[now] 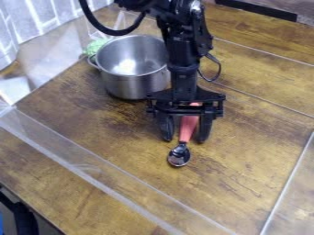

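Note:
My black gripper (185, 123) is lowered to the table around a red-handled spoon (186, 130), one finger on either side of the handle. The spoon lies on the wood with its metal bowl toward the front. Whether the fingers press on the handle is hard to tell.
A steel pot (125, 57) stands behind and left of the gripper, with a small green item (95, 46) beyond it. The wooden table (86, 156) is clear at the front and right. Transparent edging runs along the left and right sides.

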